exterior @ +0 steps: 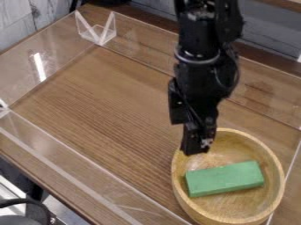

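My black gripper [194,135] hangs from the arm in the middle-right of the camera view, pointing down above the back edge of a light wooden bowl [194,206]. It looks open, with nothing visible between its fingers. A green rectangular block [223,180] lies in the bowl at the lower right.
A clear acrylic holder [94,31] stands at the back left. The wooden table [88,114] is clear in the middle and left. A dark cable lies at the lower left corner.
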